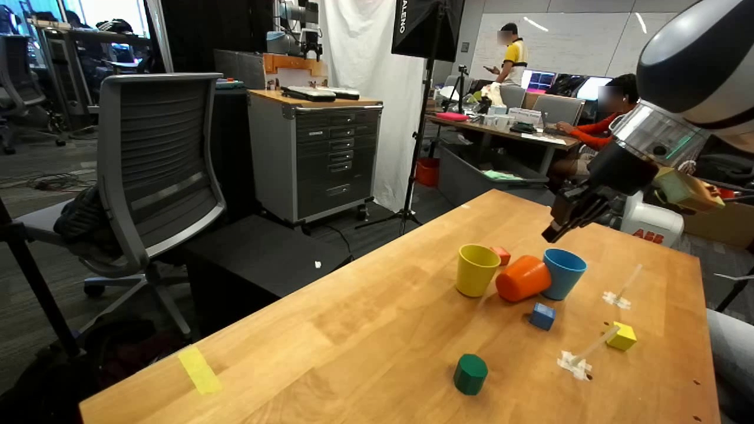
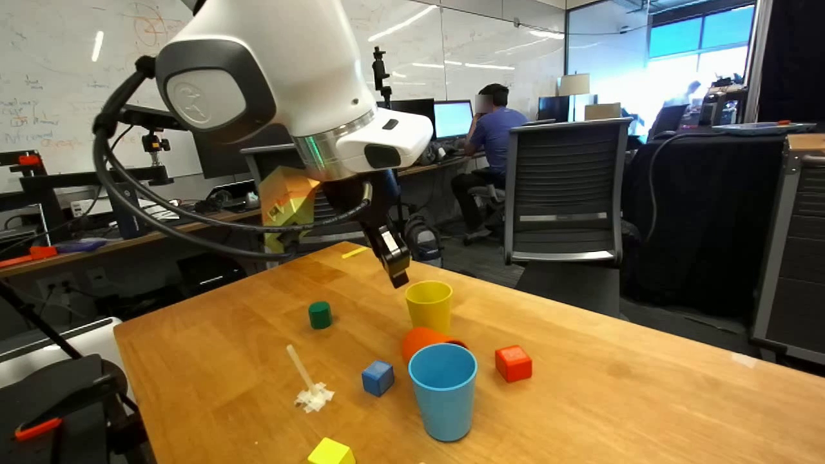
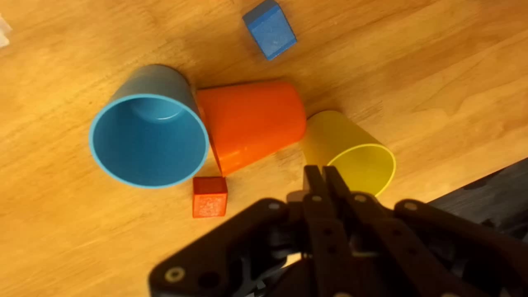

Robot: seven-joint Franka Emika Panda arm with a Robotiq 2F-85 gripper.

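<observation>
On its side lies an orange cup (image 1: 521,280), its mouth end against the upright blue cup (image 1: 564,274) and its base turned toward the upright yellow cup (image 1: 476,271). In the wrist view the orange cup (image 3: 252,121) spans the space between the blue cup (image 3: 151,141) and the yellow cup (image 3: 346,148). My gripper (image 1: 553,234) hangs above the cups, clear of all of them. Its fingertips (image 3: 312,174) are close together in the wrist view, and no object shows between them. The blue cup's visible interior (image 3: 148,143) looks empty.
Near the cups sit a blue block (image 2: 378,378) and a red block (image 2: 514,363). A green block (image 1: 470,374) and a yellow block (image 1: 622,336) stand farther off. Two thin sticks are taped upright, one (image 1: 598,341) by the yellow block. The table's left part is clear.
</observation>
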